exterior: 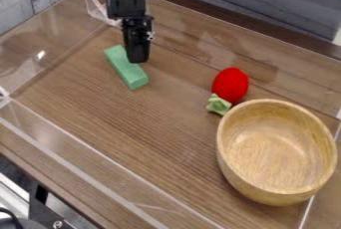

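Note:
My black gripper (pixel 131 38) hangs at the upper middle, pointing down, just behind and above the far end of a green block (pixel 127 69) lying on the wooden table. It looks shut, with nothing visible between its fingers, though it is small in this view.
To the right lie a red rounded object (pixel 230 83) and a small light-green piece (pixel 218 104) beside it. A large tan bowl (pixel 276 178) fills the lower right. The left and lower middle of the table (pixel 94 143) are clear.

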